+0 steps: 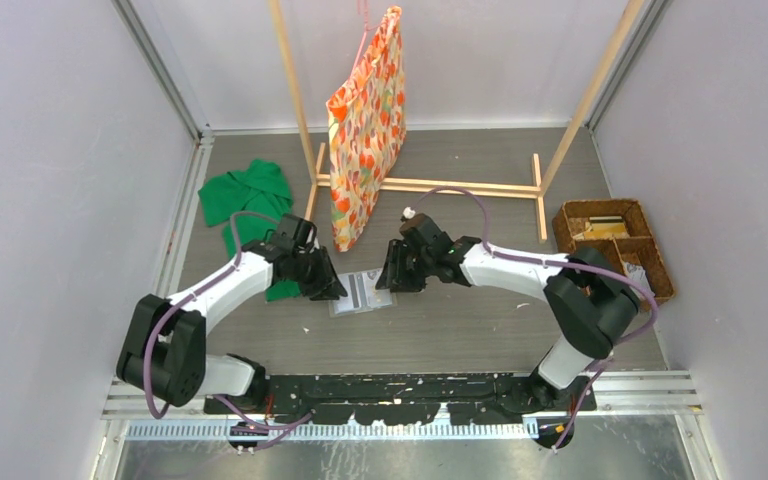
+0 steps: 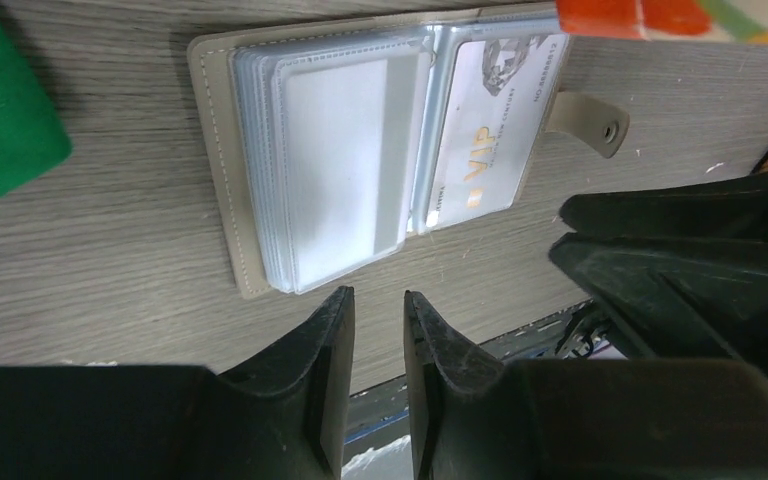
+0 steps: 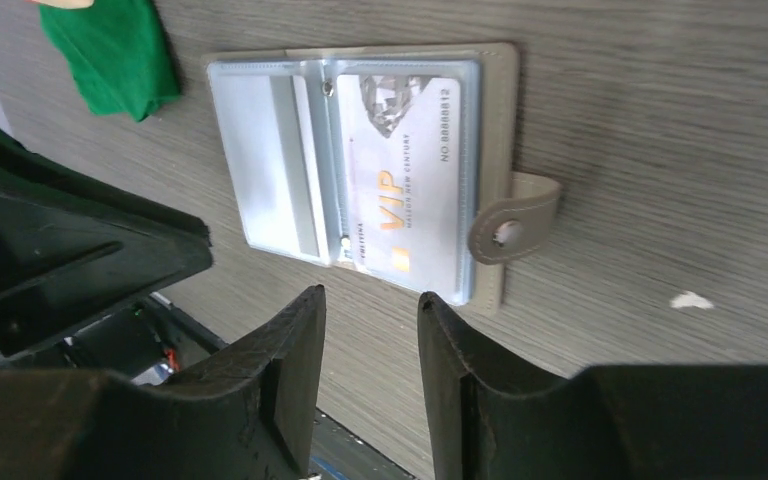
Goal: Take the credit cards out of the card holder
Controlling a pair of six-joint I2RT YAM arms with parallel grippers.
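Note:
The card holder (image 1: 363, 302) lies spread flat on the table, with clear sleeves and a beige cover. A white VIP card (image 3: 407, 180) shows in the sleeve on its right side. The left page holds a pale card with a grey stripe (image 2: 392, 155). My left gripper is above the holder's near left part, part open, its fingers empty. From the right, my right gripper hangs over the holder's near edge by the VIP card, also part open and empty. A beige snap strap (image 3: 515, 218) sticks out on the right.
Green cloth (image 1: 250, 195) lies to the left. Behind the holder hangs a patterned orange bag (image 1: 368, 130) from a wooden frame (image 1: 460, 188). A divided wicker basket (image 1: 608, 213) stands at the far right. Bare table lies right of the holder.

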